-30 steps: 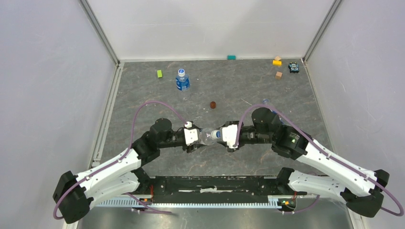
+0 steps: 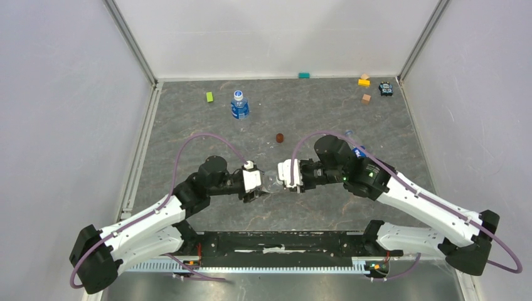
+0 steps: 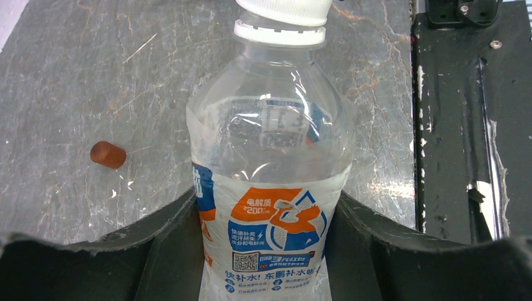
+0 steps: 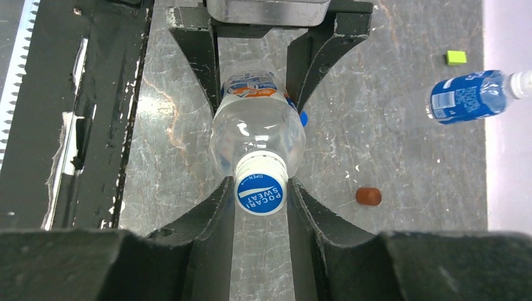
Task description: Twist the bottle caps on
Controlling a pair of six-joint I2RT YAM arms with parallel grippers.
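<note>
My left gripper is shut on the body of a clear plastic bottle (image 3: 263,138) with an orange, blue and white label, held sideways between the two arms in the top view. My right gripper is shut on its white cap (image 4: 260,191), which has a blue top and sits at the bottle's mouth. In the left wrist view the cap (image 3: 282,9) looks slightly tilted above the white neck ring; I cannot tell if it is threaded on. A second bottle with a blue label (image 2: 239,108) stands at the back left, capped.
Small blocks lie about: green (image 2: 209,97), brown (image 2: 280,137), yellow (image 2: 364,82), teal (image 2: 304,75). A dark toy (image 2: 386,88) is at the back right. Another bottle (image 2: 356,150) is partly hidden behind the right arm. The middle back of the table is mostly clear.
My right gripper and arm have shifted slightly toward the back and left, closer to the left gripper. The left arm and bottle are nearly unchanged.
</note>
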